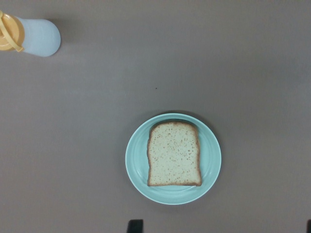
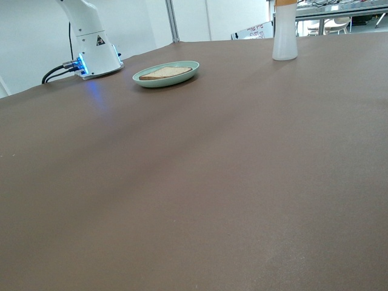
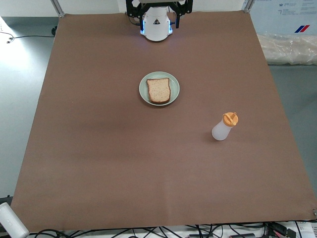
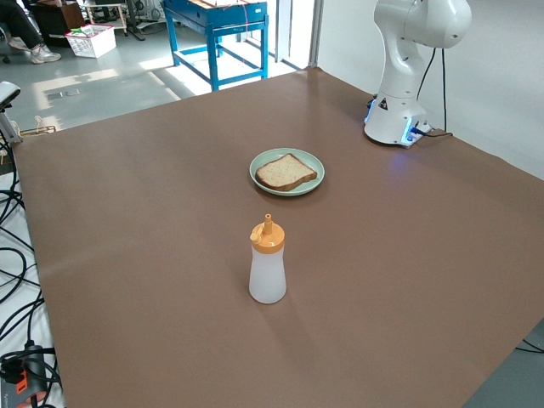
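Note:
A slice of bread (image 3: pixel 158 90) lies on a pale green plate (image 3: pixel 144 92) in the middle-back of the brown table, seen also in the wrist view. A squeeze bottle (image 3: pixel 222 128) with an orange cap stands upright apart from the plate, nearer the table's right in the left camera view. My gripper (image 3: pixel 159 11) is at the robot base end, high above the table, cut off at the top of the left camera view; in the wrist view two dark fingertips show far apart at the bottom edge, open, with nothing between them.
The table (image 3: pixel 158 163) is otherwise bare, with wide free room around plate and bottle. The white robot base (image 4: pixel 393 121) stands at the back edge beyond the plate. Cables run along the opposite edge.

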